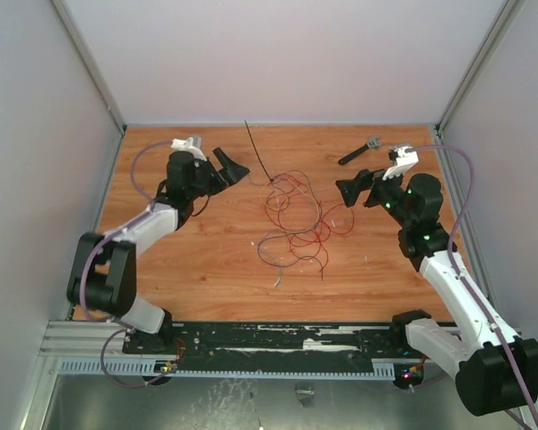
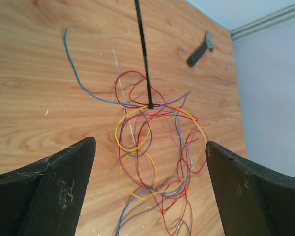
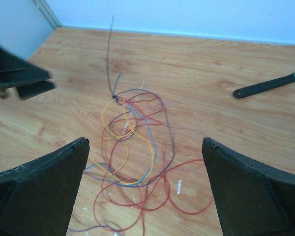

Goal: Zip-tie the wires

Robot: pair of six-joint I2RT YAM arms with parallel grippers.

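Note:
A loose bundle of red, blue, yellow and dark wires (image 1: 291,215) lies on the middle of the wooden table. Around its far end sits a black zip tie (image 2: 143,46), drawn into a small loop, its long tail sticking up and away from the wires. To the left of the tie, my left gripper (image 1: 238,162) is open and empty. My right gripper (image 1: 344,193) hovers right of the wires with its fingers (image 3: 246,189) spread wide and nothing between them.
An adjustable wrench (image 1: 360,150) with a black handle lies at the back right of the table. Small pale scraps are scattered around the wires. Bare wood (image 1: 197,278) spreads across the front left, and walls stand at the back and sides.

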